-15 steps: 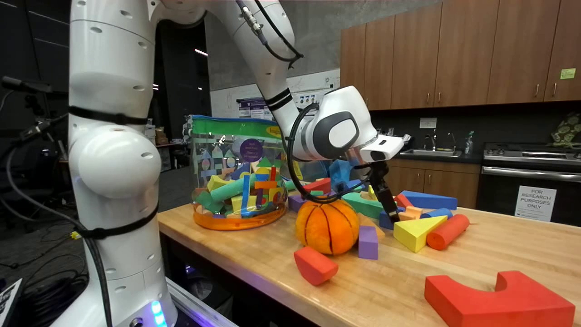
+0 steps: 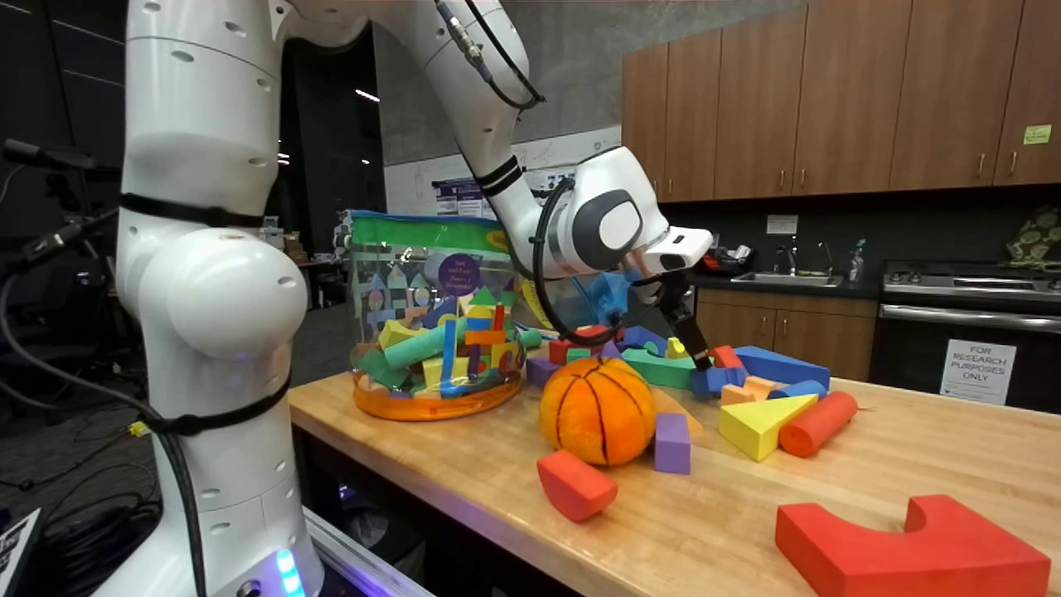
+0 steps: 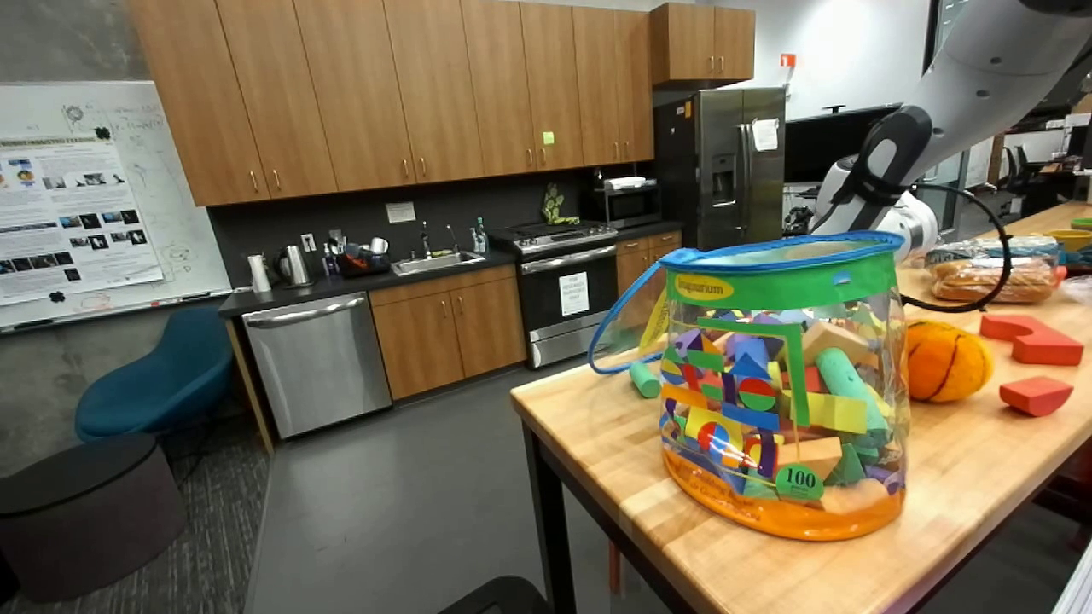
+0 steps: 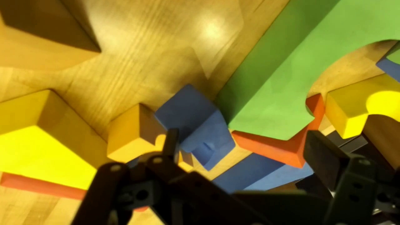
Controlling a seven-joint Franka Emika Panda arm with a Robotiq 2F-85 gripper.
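My gripper (image 2: 700, 358) points down over the pile of foam blocks, just above a small blue block (image 2: 718, 380). From the wrist, the gripper stands open with a wide gap and holds nothing. Its left fingertip overlaps the edge of that blue block (image 4: 193, 120) and a small orange block (image 4: 131, 129). Beneath the gap lie part of a red block (image 4: 273, 144) and a longer blue block (image 4: 255, 170). A big green block (image 4: 311, 71) with a curved cut-out is close by, and a yellow block (image 4: 375, 99) sits near the right finger.
An orange plush basketball (image 2: 597, 410) stands nearer the front, beside a purple block (image 2: 672, 444). The clear bag of blocks (image 2: 438, 400) stands to the left. A yellow wedge (image 2: 761, 426) and red cylinder (image 2: 818, 424) border the pile. Bare tabletop (image 2: 955, 438) lies at right.
The gripper has risen and drawn back slightly left, away from the yellow wedge. More of the small blue block shows under its tip. The blocks in front have not moved.
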